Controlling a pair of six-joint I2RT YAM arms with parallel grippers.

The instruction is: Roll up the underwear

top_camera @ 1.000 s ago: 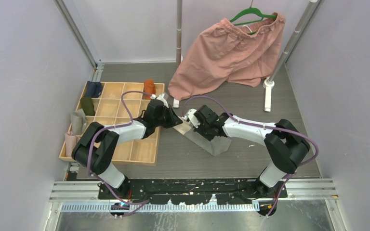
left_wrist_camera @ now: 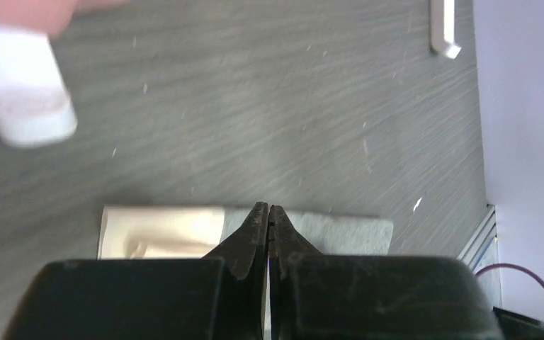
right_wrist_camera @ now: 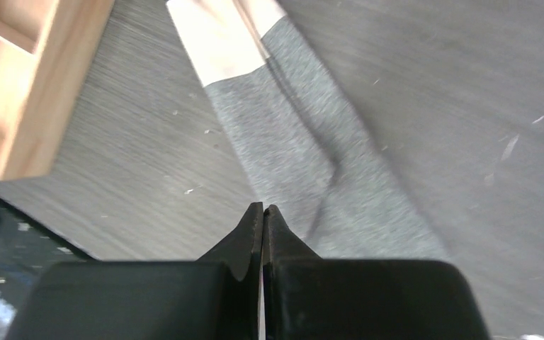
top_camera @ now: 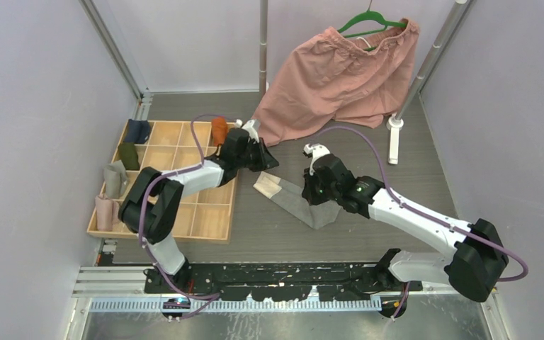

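The grey underwear [top_camera: 294, 202] with a cream waistband [top_camera: 268, 185] lies folded lengthwise into a strip on the table, slanting, with a wider lower end. In the right wrist view a seam runs down its grey body [right_wrist_camera: 368, 191]. My left gripper hangs above and just beyond the waistband end, shut with nothing showing between its fingers. My right gripper is over the grey lower part, shut; whether anything is between its fingers does not show.
A wooden compartment box [top_camera: 212, 236] with several rolled garments stands at left. Pink shorts [top_camera: 333, 78] on a green hanger are at the back, beside a white stand foot [top_camera: 394, 145]. Bare table lies right of the underwear.
Both arms have moved apart from the waistband: the right gripper toward the right, the left gripper up toward the back, uncovering the cream end.
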